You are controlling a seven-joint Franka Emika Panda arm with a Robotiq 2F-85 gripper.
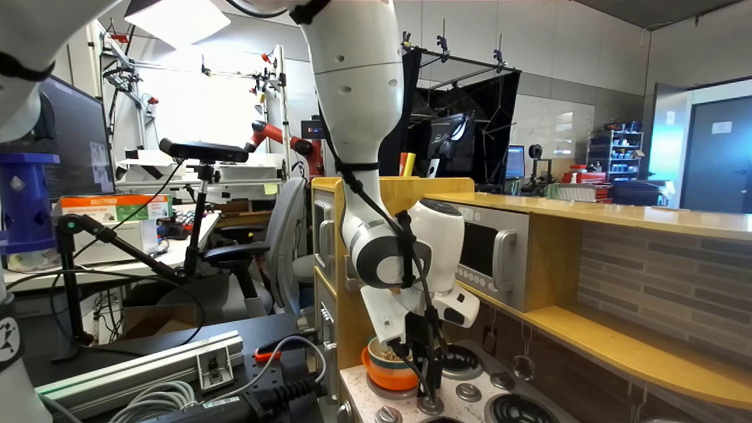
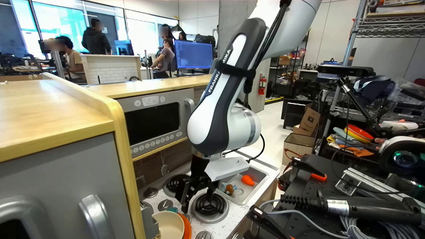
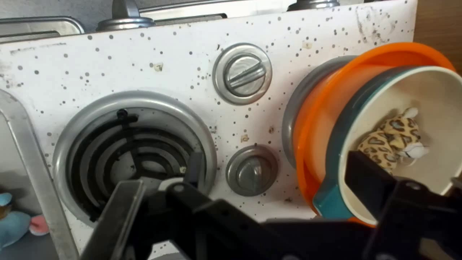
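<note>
A cream bowl with a teal outside (image 3: 346,130) sits in an orange pot (image 3: 305,160) on a burner at the right of the wrist view. Inside the bowl lies a leopard-print plush toy (image 3: 383,145). My gripper is open, its fingers spread wide with nothing between them. One finger (image 3: 368,180) overlaps the bowl's near rim in that view; whether it touches cannot be told. The other finger (image 3: 197,167) appears over the edge of the empty coil burner (image 3: 134,151). In exterior view 1, the gripper (image 1: 423,366) hangs just right of the bowl (image 1: 384,350).
Stove knobs (image 3: 242,73) stand up from the speckled stovetop (image 3: 173,56). A sink (image 2: 257,187) holds an orange carrot-shaped toy (image 2: 247,180) and a small plush. The yellow-framed cabinet (image 2: 129,159) and microwave (image 2: 153,121) rise close beside the stove.
</note>
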